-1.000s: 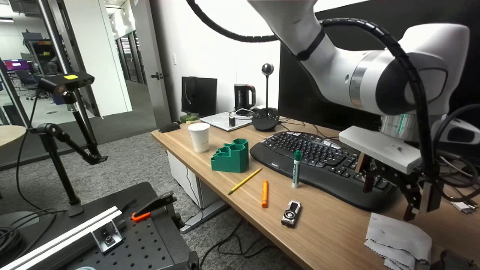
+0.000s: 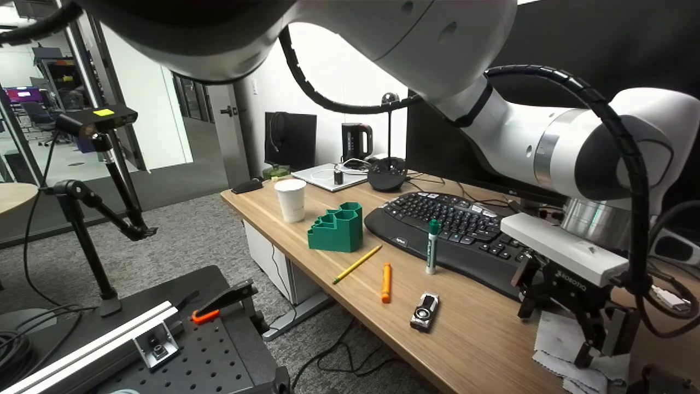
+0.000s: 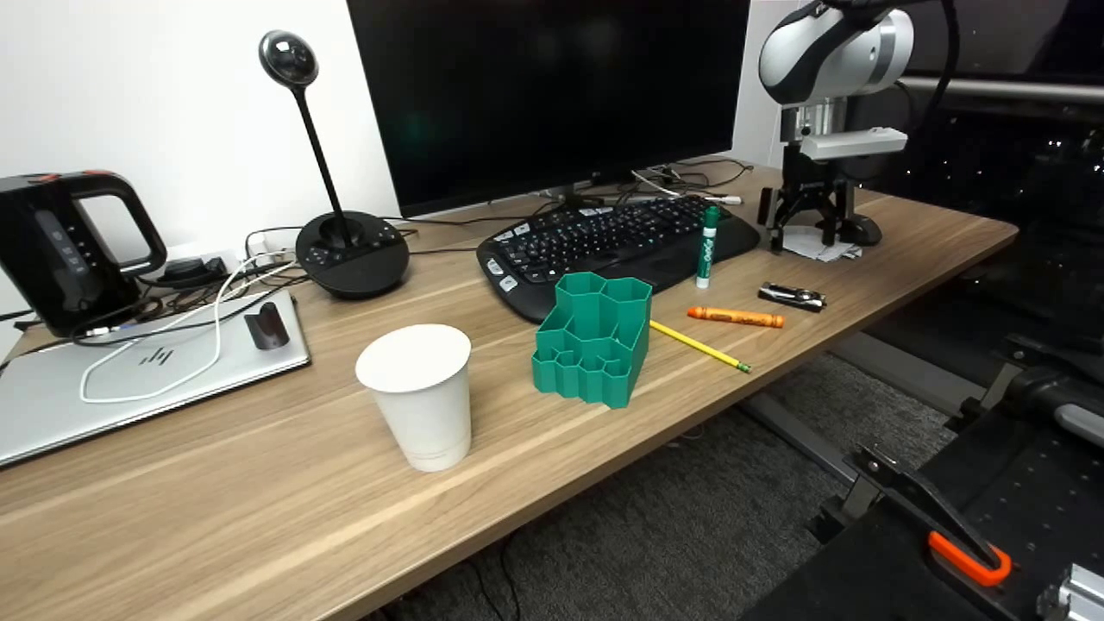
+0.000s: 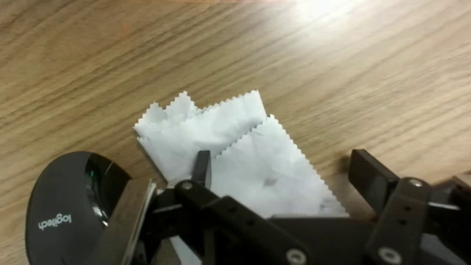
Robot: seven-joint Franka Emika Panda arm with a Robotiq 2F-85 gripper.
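Below my gripper lies a folded pale grey cloth (image 4: 238,117) with zigzag edges, on the wooden desk. The gripper stands open, its two black fingers (image 4: 203,168) spread wide in the wrist view. One finger is over the cloth; the other is just past its right edge. Nothing is gripped between them. From the side, in exterior view 1, the fingers are low over the cloth (image 2: 549,334), and whether they touch it or the desk is unclear. The gripper body hides the cloth's near part in the wrist view.
A black mouse (image 4: 66,198) sits close by on the right. The keyboard (image 2: 453,230), upright green marker (image 2: 431,246), small silver-black object (image 2: 425,312), orange crayon (image 2: 386,282), pencil (image 2: 357,264), green organizer (image 2: 338,230) and white cup (image 3: 422,398) occupy the desk farther off.
The arm has come down, bringing the open gripper from above the desk to low over the cloth. The cloth and other desk items look unmoved.
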